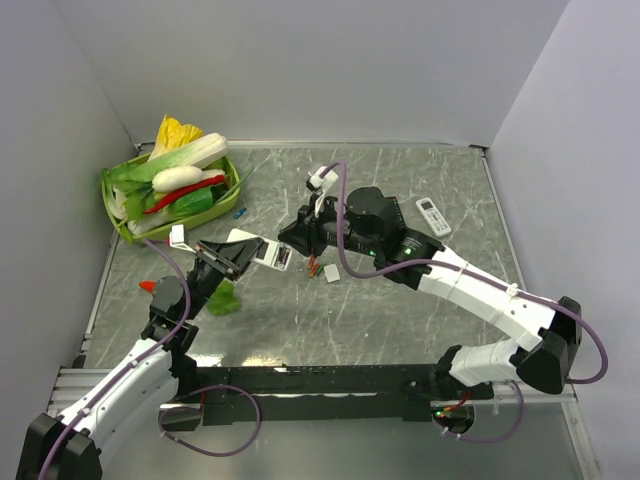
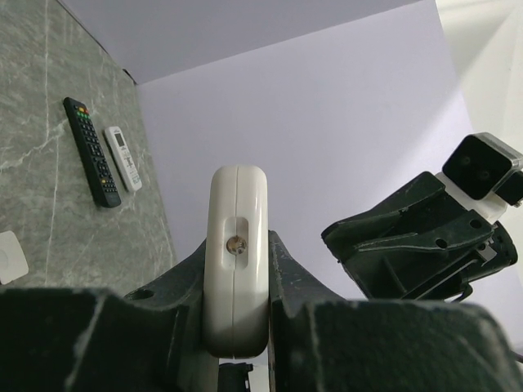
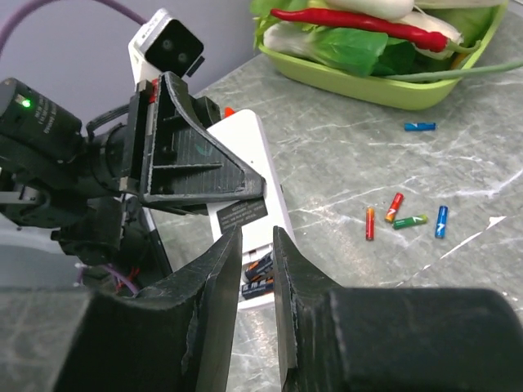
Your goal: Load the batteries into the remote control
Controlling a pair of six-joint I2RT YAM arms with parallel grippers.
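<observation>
My left gripper (image 1: 236, 262) is shut on a white remote (image 2: 235, 290), seen end-on in the left wrist view. In the right wrist view its battery compartment faces up, with dark batteries (image 3: 257, 286) inside. My right gripper hovers above and beside that compartment; whether its fingers are shut or slightly apart is unclear. Small loose batteries in orange (image 3: 369, 224), red, green (image 3: 409, 221) and blue (image 3: 441, 221) lie on the marble table, with another blue one (image 3: 420, 126) near the basket.
A green basket of vegetables (image 1: 140, 225) stands at the back left. A black remote (image 2: 90, 151) and a white remote (image 1: 433, 217) lie at the right, near a small white square (image 1: 331, 273). The front middle of the table is fairly clear.
</observation>
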